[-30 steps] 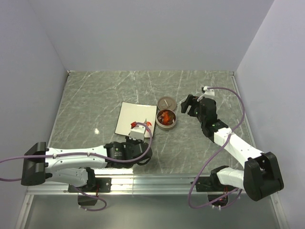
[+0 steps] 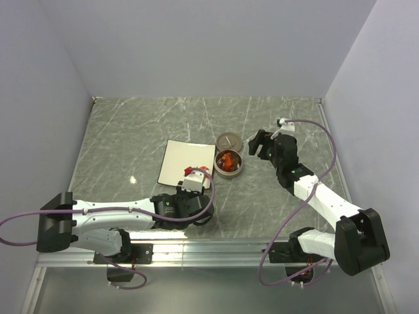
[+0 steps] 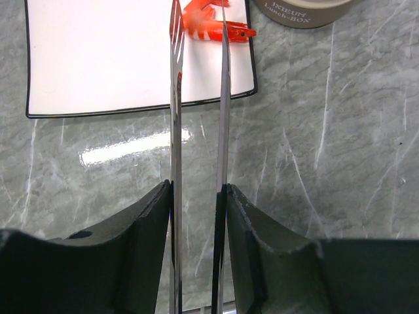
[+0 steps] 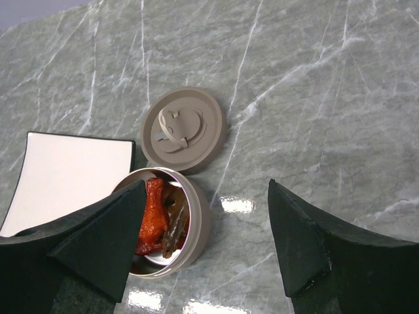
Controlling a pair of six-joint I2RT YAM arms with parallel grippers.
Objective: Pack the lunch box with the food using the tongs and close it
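Note:
In the left wrist view my left gripper is shut on metal tongs [image 3: 176,124], one finger against the outside of each arm. The tongs' tips reach up to an orange shrimp [image 3: 229,31] on the white dark-edged plate [image 3: 91,59]; one prong lies over the shrimp, and whether they touch it cannot be told. To the plate's right is the open round lunch box [image 4: 200,226], holding a red drumstick [image 4: 154,212] and brown food [image 4: 175,229]. Above the box in the right wrist view, my right gripper is open and empty.
The round brown lid [image 4: 213,140] lies flat behind the box, close to its rim. Bare marble table [image 2: 124,137] spreads left of the plate, and more is clear at the far right.
My left arm has shifted slightly to the right, along the plate's near edge. The right arm, plate, box and lid have stayed put.

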